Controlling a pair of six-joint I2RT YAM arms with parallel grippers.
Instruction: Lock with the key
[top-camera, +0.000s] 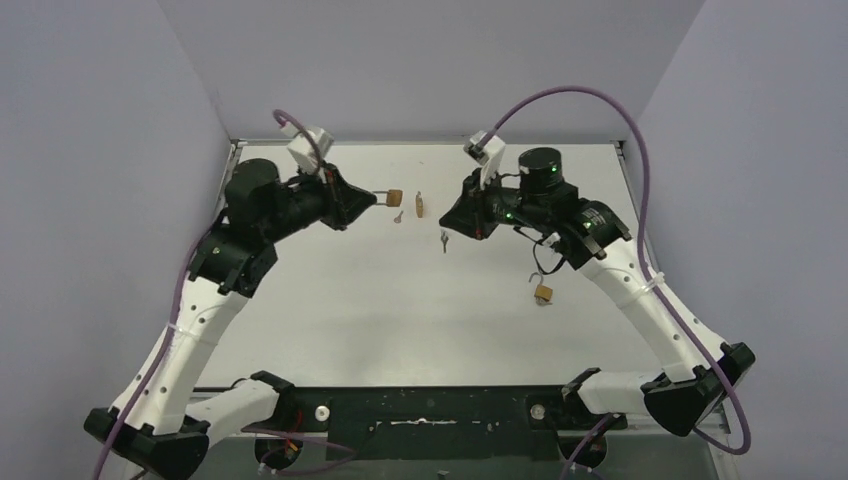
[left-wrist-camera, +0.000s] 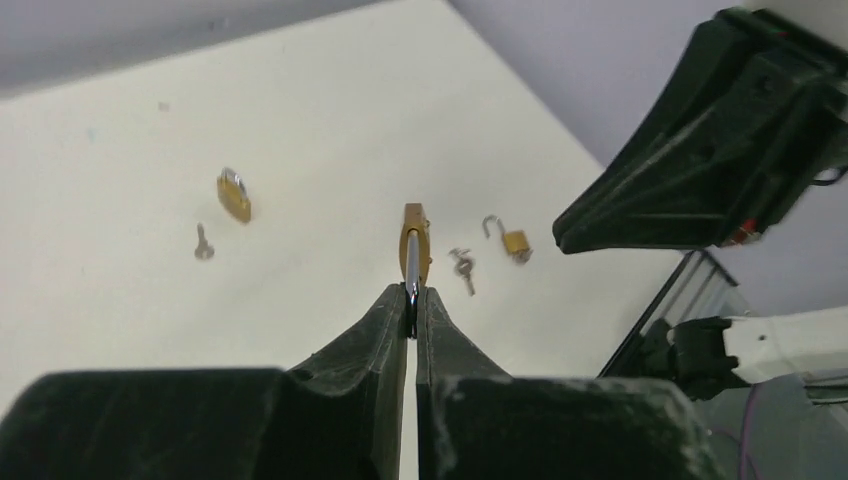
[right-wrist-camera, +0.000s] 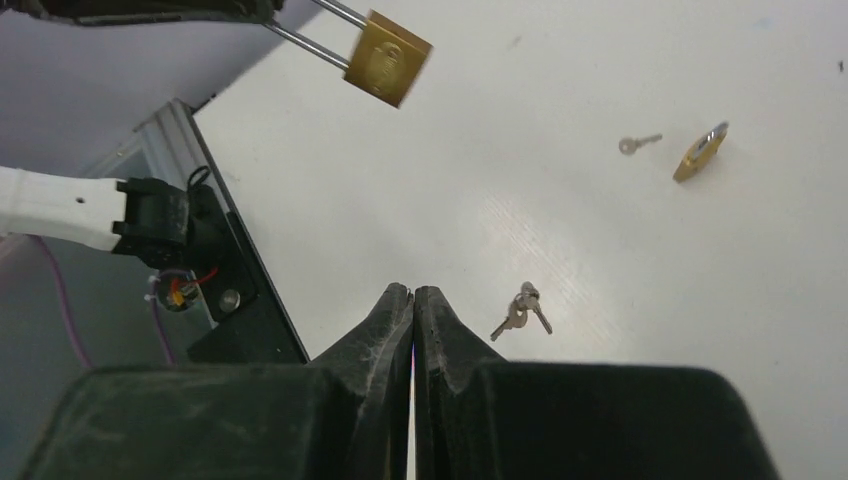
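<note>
My left gripper is shut on the shackle of a brass padlock (top-camera: 395, 198), held above the table with its body pointing right, toward my other arm. My right gripper is shut, with nothing between its fingers; it faces the padlock from the right in the top view. A bunch of keys (right-wrist-camera: 525, 305) appears to the right of the right fingertips in the right wrist view, near (top-camera: 444, 241) them in the top view.
On the white table (top-camera: 320, 300) lie a small key (top-camera: 398, 217), a second padlock (top-camera: 420, 204) at the middle back and an open padlock (top-camera: 543, 294) at the right. The front half is mostly clear.
</note>
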